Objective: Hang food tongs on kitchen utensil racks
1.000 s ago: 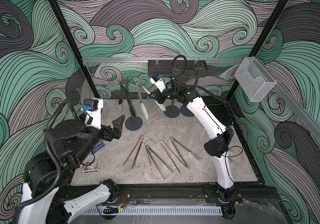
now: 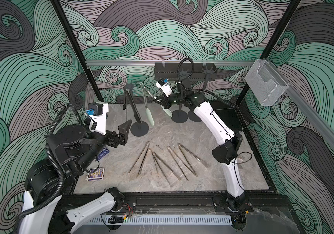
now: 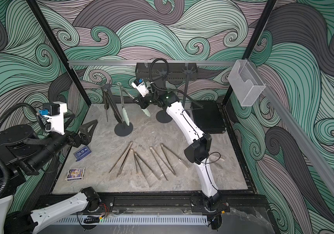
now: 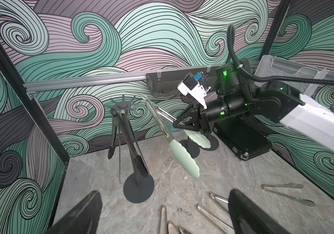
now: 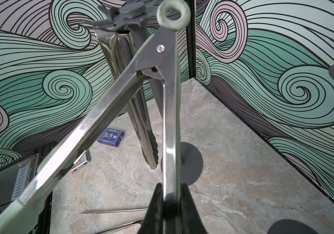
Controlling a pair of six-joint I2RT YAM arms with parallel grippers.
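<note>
My right gripper (image 2: pixel 160 101) is shut on one metal arm of the green-tipped tongs (image 4: pixel 183 156), whose other arm swings out spread. The ring end of these tongs is up, right beside the top of the left utensil rack (image 4: pixel 139 188); whether it touches a hook cannot be told. In the right wrist view the tongs' metal arm (image 5: pixel 170 117) stands between my fingers, with the rack top behind the ring. Other tongs (image 5: pixel 137 117) hang from that rack. My left gripper (image 2: pixel 124 133) stands open and empty, left of the rack's base.
Several metal tongs (image 2: pixel 182 161) lie spread on the front of the table. Two more racks (image 2: pixel 179 116) stand behind my right gripper. A black case (image 3: pixel 209 117) is at the back right; card boxes (image 3: pixel 75 173) lie at the left. Bare table surrounds the left rack's front.
My right gripper and the green-tipped tongs shifted slightly left toward the rack. The tongs are still held. My left arm has not moved.
</note>
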